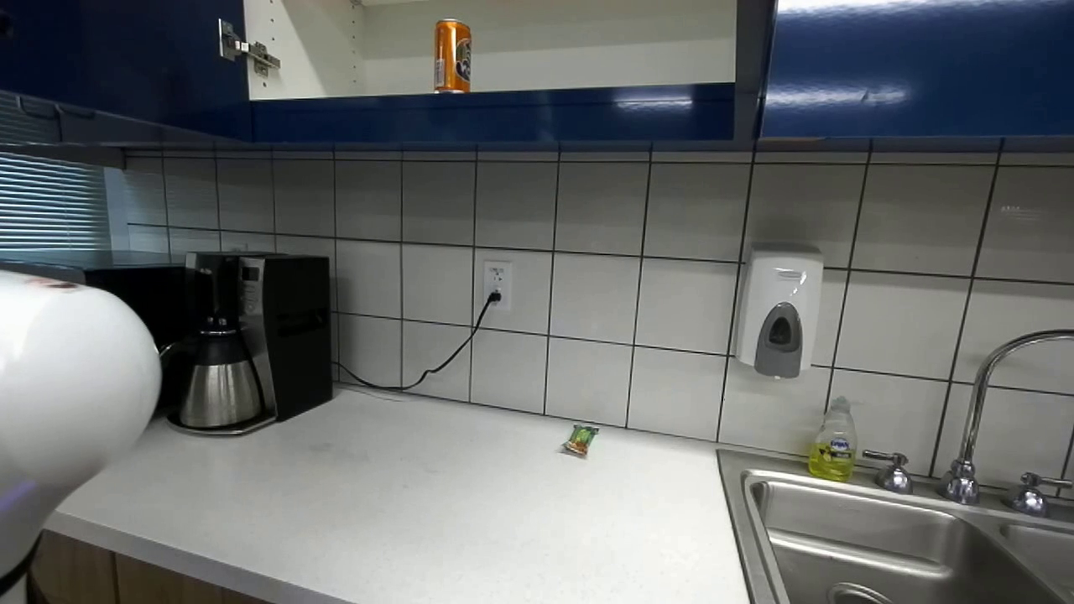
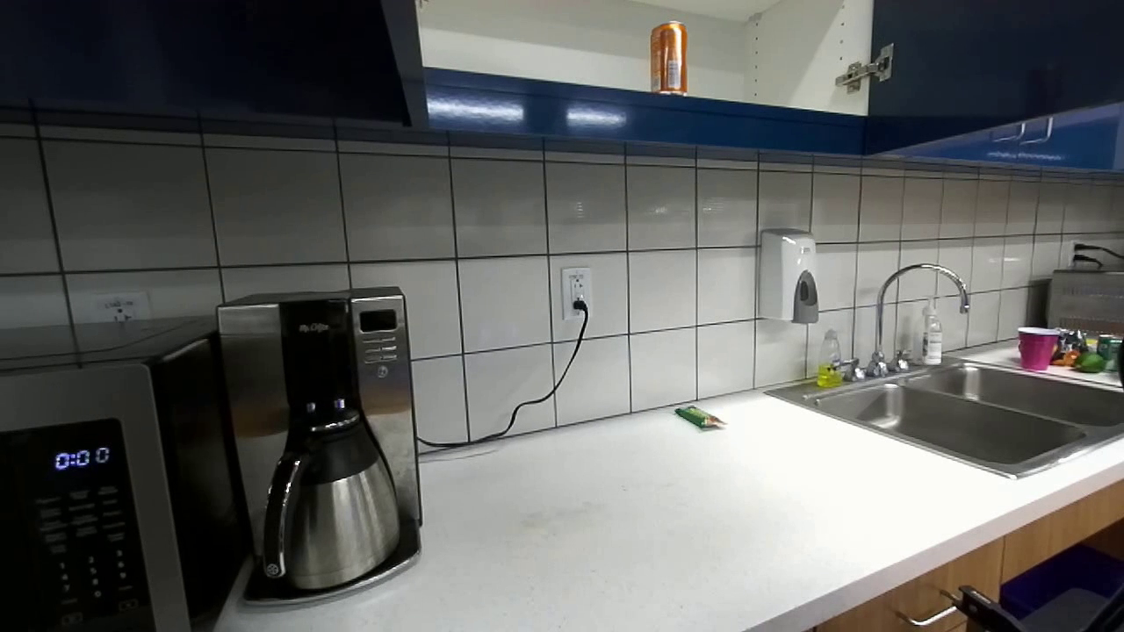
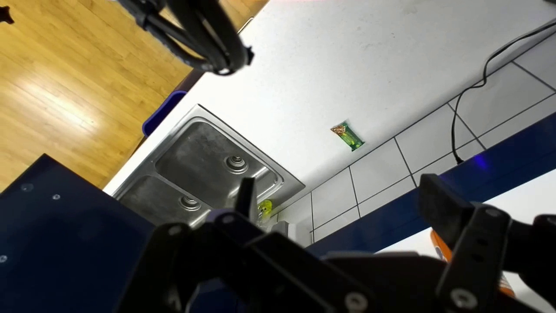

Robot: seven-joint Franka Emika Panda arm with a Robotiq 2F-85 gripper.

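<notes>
My gripper shows only in the wrist view, its dark fingers spread wide apart and nothing between them. An orange can (image 1: 453, 56) stands upright on the shelf of the open upper cabinet, close to its front edge; exterior view 2 shows the same can (image 2: 668, 58). In the wrist view a strip of the orange can (image 3: 441, 245) appears behind the right finger, mostly covered by it. On the white counter near the tiled wall lies a small green snack packet (image 1: 580, 439), well away from the fingers.
A coffee maker (image 2: 316, 442) and a microwave (image 2: 84, 474) occupy the counter's left end. To the right are a steel sink (image 1: 740, 503), a dish soap bottle (image 1: 832, 443) and a wall dispenser (image 1: 780, 312). Blue cabinet doors flank the shelf. Mid-counter is clear except for the packet.
</notes>
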